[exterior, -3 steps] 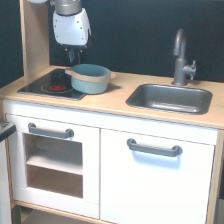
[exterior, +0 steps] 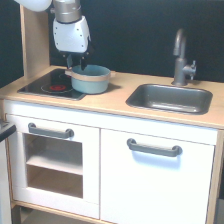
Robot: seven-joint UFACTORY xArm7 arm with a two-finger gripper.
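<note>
On the right part of the black cooktop (exterior: 44, 86) stands a blue-grey pot (exterior: 93, 82), upright, with small light brown handles on its left and right. My gripper (exterior: 76, 62) points down at the pot's left rear side, its dark fingers reaching about to the rim. Too small and dark in this view, the fingers do not show whether they are apart or closed on anything. Part of the pot's left rim is hidden by them.
A toy kitchen's wooden counter (exterior: 118, 91) holds a sink (exterior: 170, 97) and a grey faucet (exterior: 181, 60) on the right. Below are a white cabinet door (exterior: 150, 185) and an open-fronted oven (exterior: 55, 165). The counter between pot and sink is clear.
My gripper has come nearly straight down, from above the pot to its rim. The pot stands in about the same place.
</note>
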